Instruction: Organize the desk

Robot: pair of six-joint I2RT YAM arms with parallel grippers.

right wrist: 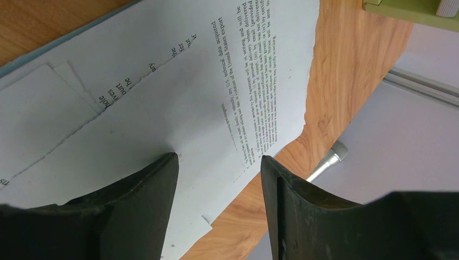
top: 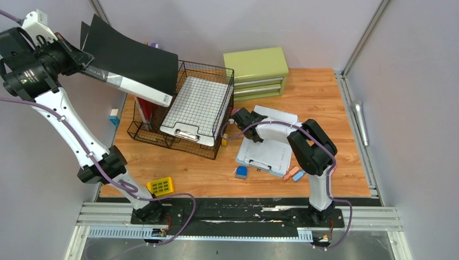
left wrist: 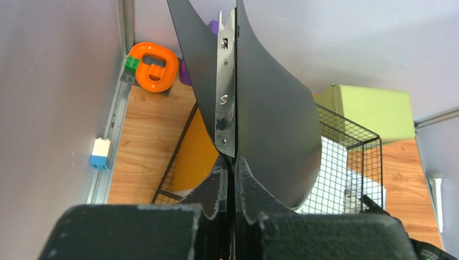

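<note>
My left gripper is raised at the upper left, shut on a black folder (top: 135, 62), which hangs over the wire basket (top: 197, 153) with its metal clip upright between the covers. In the basket lie a white clipboard (top: 192, 108) and red and orange items. My right gripper is low over a clipboard with printed papers (top: 268, 157) on the desk's right half, its fingers apart with nothing clearly held between them.
A green drawer cabinet (top: 254, 67) stands at the back. A blue block (top: 241, 173), yellow grid box (top: 161, 186) and small blocks (top: 294, 173) lie along the front. The desk's right edge (top: 346, 157) is mostly clear.
</note>
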